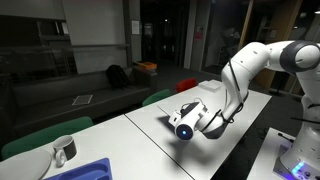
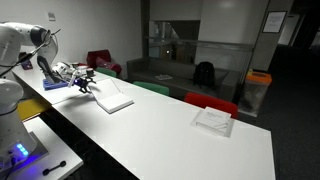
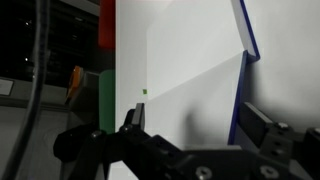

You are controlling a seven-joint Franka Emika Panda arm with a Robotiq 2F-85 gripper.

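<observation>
A white, open folder- or book-like object [image 2: 113,100] lies on the long white table in the second exterior view. In the wrist view its white panels [image 3: 198,35] meet along a crease, and a dark blue edge runs down the right side. My gripper is open, with its dark fingers [image 3: 134,120] well apart and the white panel and blue edge showing in the gap. Contact with them cannot be told. In the first exterior view, the round wrist camera hides most of the fingers and part of the white object [image 1: 163,117].
A white mug [image 1: 64,149] and a blue tray [image 1: 85,171] stand at the near left in the first exterior view. A transparent bin-like item [image 2: 212,122] rests at the far right of the table in the second. Between them, the tabletop [image 2: 165,135] is largely clear.
</observation>
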